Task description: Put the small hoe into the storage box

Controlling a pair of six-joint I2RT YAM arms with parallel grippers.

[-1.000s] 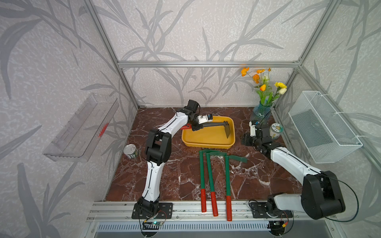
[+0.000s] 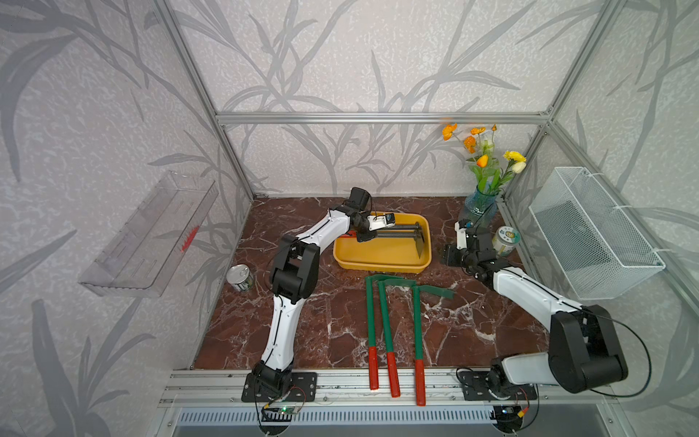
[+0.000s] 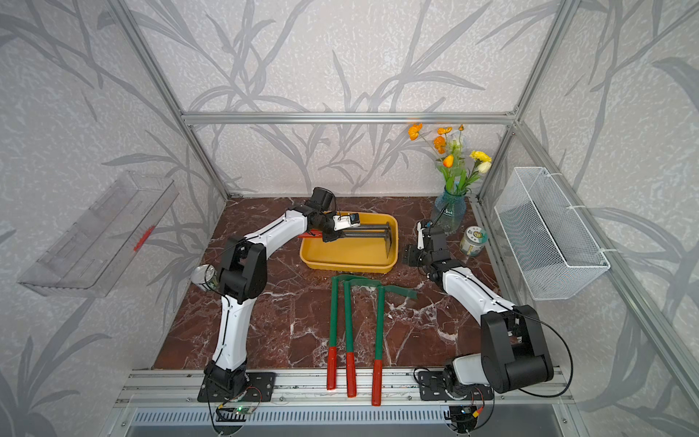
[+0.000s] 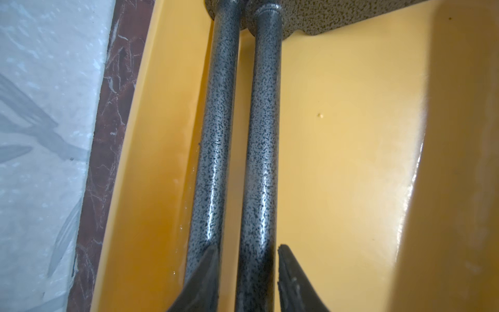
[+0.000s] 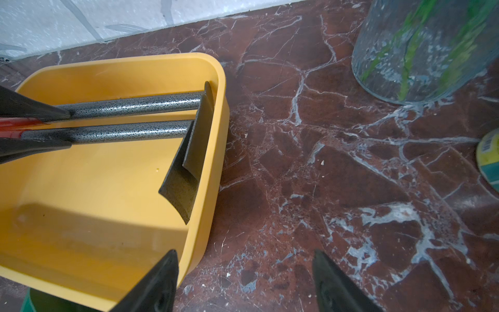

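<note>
Two dark speckled hoes lie side by side in the yellow storage box [image 2: 349, 264], blades against its right wall. The front hoe's shaft [image 4: 261, 119] runs between the fingers of my left gripper. Gaps show on both sides of that shaft, so the gripper has opened around it, low in the box. The rear hoe's shaft [image 4: 213, 124] lies along the back wall. In the right wrist view, their blades [image 5: 182, 184] overlap and red grips [image 5: 18, 124] show beside the left fingers. My right gripper stands open and empty, right of the box.
Several green tools with red handles [image 2: 418, 335] lie in front of the box. A flower vase [image 2: 478, 206] and a can [image 2: 505, 239] stand at the right; another can [image 2: 239, 276] is at the left. Bare marble lies between box and vase.
My left gripper has moved slightly right and toward the front with the front hoe. The two shafts, close together a second ago, now lie apart. The right arm has shifted slightly over the last second.
</note>
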